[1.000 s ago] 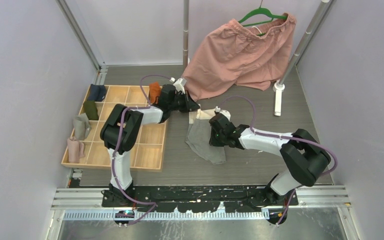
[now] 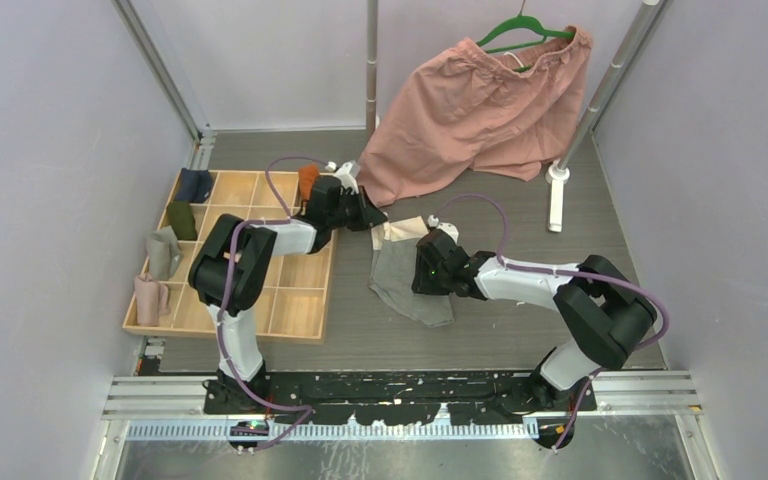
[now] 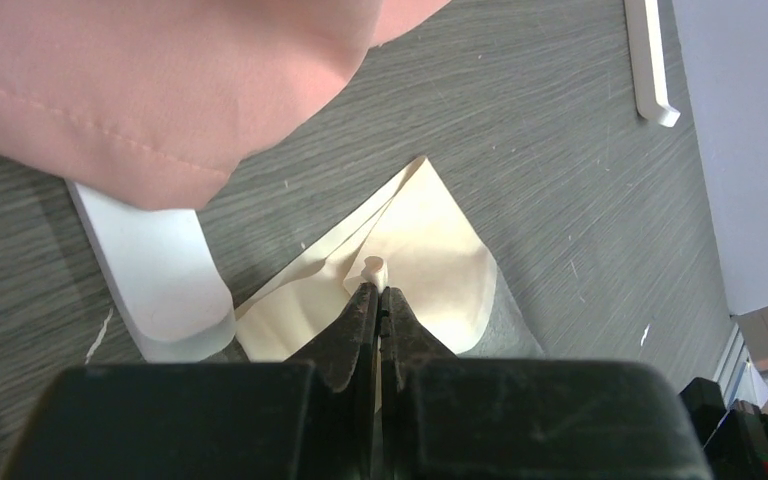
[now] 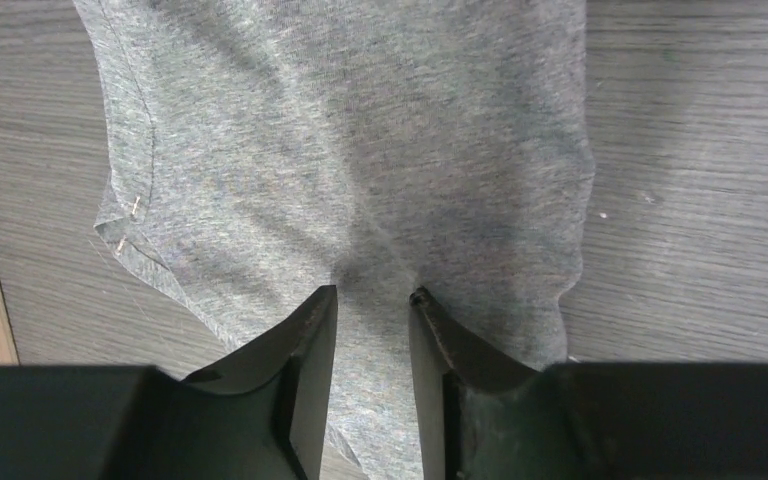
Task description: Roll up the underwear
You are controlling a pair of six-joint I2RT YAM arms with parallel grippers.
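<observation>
The grey underwear (image 2: 396, 282) lies on the floor right of the wooden box, its cream band (image 3: 440, 250) at the far edge, partly folded. My left gripper is shut just over that band, a small cream tip of fabric showing at its fingertips; whether it pinches it is unclear. My right gripper is part open, low over the grey cloth, with a gap between its fingertips and no fabric clearly held.
A compartment box (image 2: 288, 332) with rolled garments stands left. Pink shorts (image 2: 470, 110) hang from a green hanger behind, their hem draped near my left gripper. Floor is clear at the right and front.
My left gripper has moved slightly leftward and toward the front, and the cream band's left end shifted left with it. The right gripper has moved slightly left.
</observation>
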